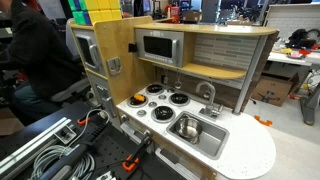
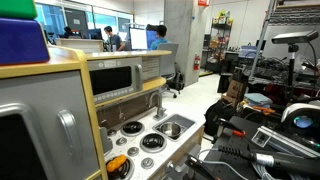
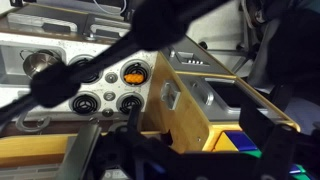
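A small orange object (image 1: 137, 98) (image 2: 118, 163) (image 3: 135, 76) rests on a burner at the left part of the toy stove. A shiny metal pot (image 1: 187, 126) (image 2: 171, 130) (image 3: 38, 62) sits at the sink, on the side nearest the burners. My dark gripper is at the lower part of the wrist view, in front of the kitchen. A large dark, blurred shape crosses that view and hides part of the stove. Whether the fingers are open or shut does not show clearly. Nothing held can be made out.
The tap (image 1: 207, 98) rises behind the sink. A microwave (image 1: 159, 46) hangs above the stove, and a tall wooden cabinet (image 1: 105, 55) stands on the left. White counter (image 1: 245, 148) beside the sink is clear. Loose cables (image 1: 55, 158) lie beside the arm.
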